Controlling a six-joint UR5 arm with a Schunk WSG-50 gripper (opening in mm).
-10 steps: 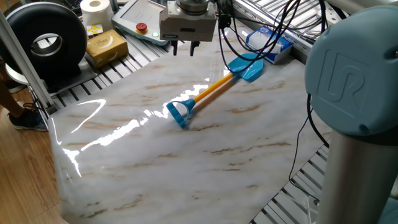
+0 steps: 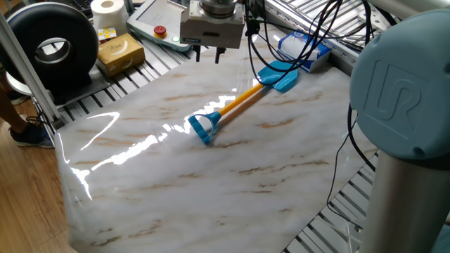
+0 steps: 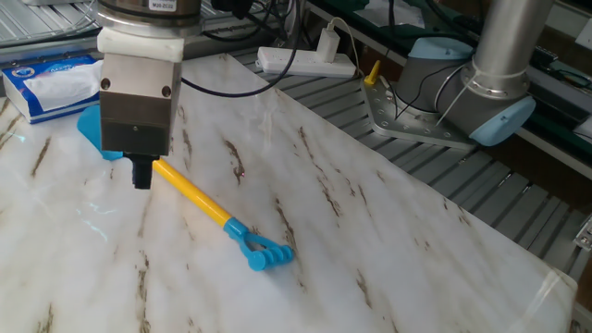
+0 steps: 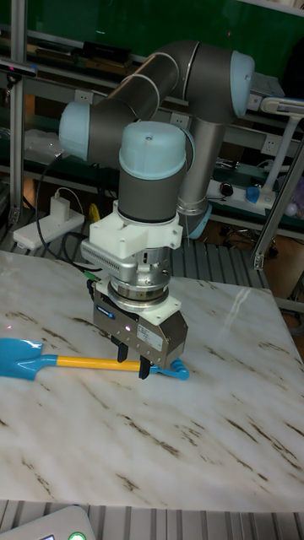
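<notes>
A toy shovel with a blue blade (image 2: 281, 76), a yellow shaft (image 2: 240, 100) and a blue grip (image 2: 204, 127) lies flat on the marble-patterned table (image 2: 190, 190). In exterior view 2 its yellow shaft (image 3: 194, 195) runs diagonally, part of the blade hidden behind my gripper (image 3: 141, 174). High over the table's back edge in exterior view 1, my gripper (image 2: 209, 56) points down, clear of the shovel. Its two black fingers stand apart with nothing between them. Exterior view 3 shows my gripper (image 4: 133, 362) overlapping the yellow shaft (image 4: 99, 363) in the picture.
A blue-and-white tissue pack (image 2: 304, 50) sits beside the blade. Beyond the left edge are a cardboard box (image 2: 121, 54), a black ring-shaped object (image 2: 77, 67) and a panel with a red button (image 2: 160, 31). Cables hang over the blade. The table's near half is bare.
The arm's blue joint cap on the right has shifted slightly to the right. My gripper has barely moved and its fingers remain apart; the shovel lies unmoved.
</notes>
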